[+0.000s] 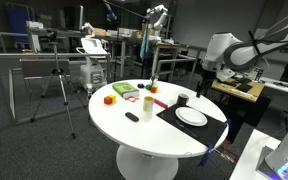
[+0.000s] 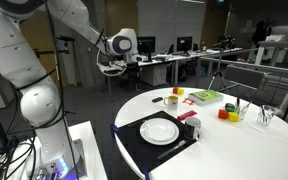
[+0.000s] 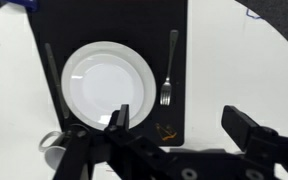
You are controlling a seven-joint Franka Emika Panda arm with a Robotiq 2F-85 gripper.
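Observation:
A white plate (image 3: 109,85) rests on a black placemat (image 3: 144,25), with a fork (image 3: 170,70) and a knife (image 3: 54,75) on either side of it. Beside the mat stands a mug (image 2: 193,128), whose handle side shows at the lower left of the wrist view. My gripper is open, its dark fingers (image 3: 234,125) wide apart and nothing held between them. In the second exterior view the arm's white head hangs well above the table, past the plate's far left side.
Farther along the round white table (image 1: 124,128) are a yellow cup (image 1: 148,104), a green box (image 1: 124,88), a dark object (image 1: 132,117) and small coloured blocks (image 1: 109,100). A wire rack (image 2: 239,108) holds items. Bare tabletop lies toward the front left in the first exterior view.

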